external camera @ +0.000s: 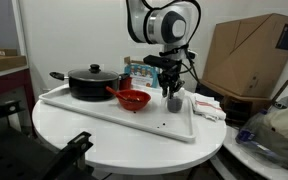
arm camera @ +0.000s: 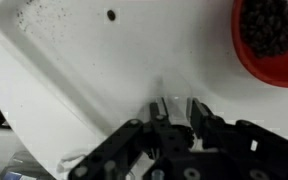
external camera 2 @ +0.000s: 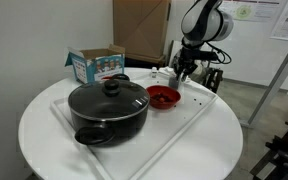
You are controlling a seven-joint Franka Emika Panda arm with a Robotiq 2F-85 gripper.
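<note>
A small grey, partly see-through cup (external camera: pixel 175 104) is at the right part of the white tray (external camera: pixel 134 114). My gripper (external camera: pixel 171 91) is at the cup's top, shut on it. In the wrist view a pale, clear shape (arm camera: pixel 176 85) lies at the fingertips, blurred. Whether the cup touches the tray is hard to tell. Left of it stands a red bowl (external camera: pixel 134 100), holding dark beans (arm camera: pixel 269 27) in the wrist view.
A black lidded pot (external camera: pixel 91 80) stands on the tray's left. Behind are a dark red mug (external camera: pixel 127 81) and a printed box (external camera 2: pixel 96 63). A few dark beans lie loose on the tray. The tray's front right is clear.
</note>
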